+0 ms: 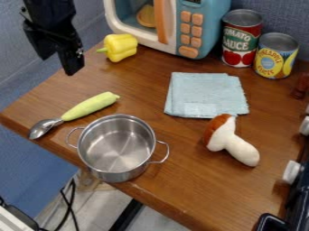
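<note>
The black gripper [68, 58] hangs at the upper left, left of a yellow plush pepper [118, 47], with its fingers pointing down and nothing visible between them. A steel pot [115, 149] sits at the front left of the wooden table [157, 95]. A spoon with a green corn-like handle [87, 108] lies behind it. A light blue cloth [205, 94] lies at the centre right, and a white plush toy with a brown top [236, 143] lies in front of it.
A toy microwave [169, 25] and two cans, red [239, 43] and yellow [276, 61], stand at the back. A dark appliance [290, 198] is at the right edge. The table's middle is clear.
</note>
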